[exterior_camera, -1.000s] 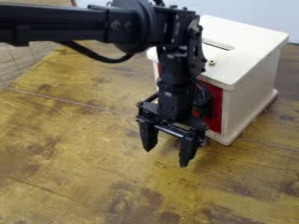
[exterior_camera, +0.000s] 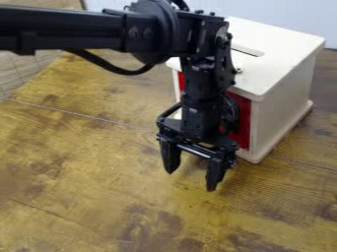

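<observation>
My black gripper hangs low over the wooden table in front of a white box, its two fingers apart with nothing between them. The box has a slot in its top and a red front panel, which the arm partly hides.
The wooden table is clear to the left and in front of the gripper. A tiled surface shows at the far left, and a pale wall stands behind the box.
The gripper has shifted very slightly to the right since a second ago. The box has not moved.
</observation>
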